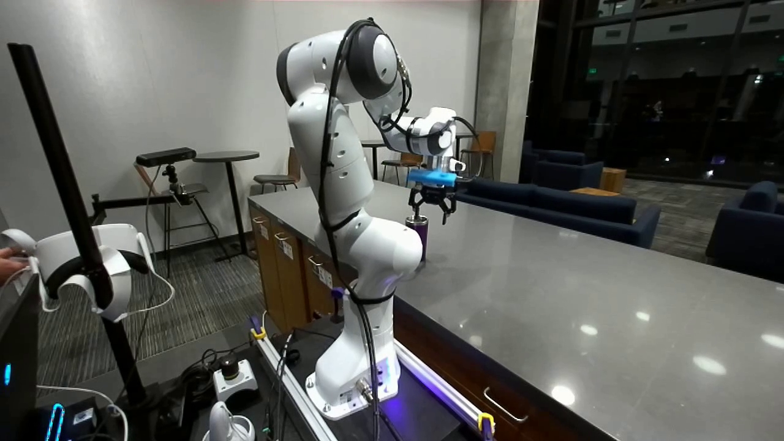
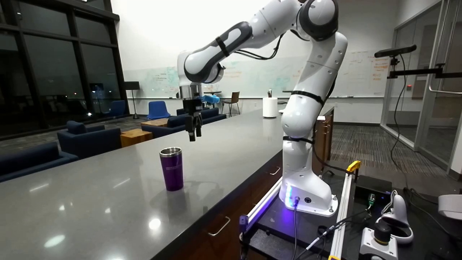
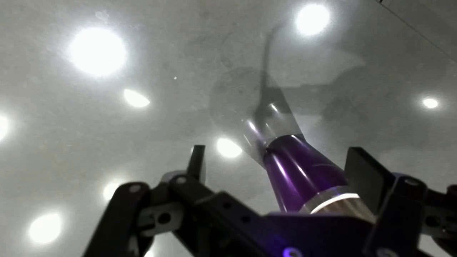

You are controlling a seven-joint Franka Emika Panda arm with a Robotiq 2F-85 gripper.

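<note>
A purple tumbler with a steel rim stands upright on the grey counter, close to its edge on the robot's side. Above the counter and apart from the tumbler, my gripper points downward, its fingertips higher than the rim in exterior view 2. In exterior view 1 the gripper overlaps the top of the tumbler. The wrist view shows the gripper open, its fingers wide apart with nothing held. There the tumbler appears nearer the right finger, its rim partly hidden by the gripper.
A white paper towel roll on a holder stands farther along the counter. Dark blue sofas lie beyond the counter's far side. Around the tumbler, the counter surface is clear.
</note>
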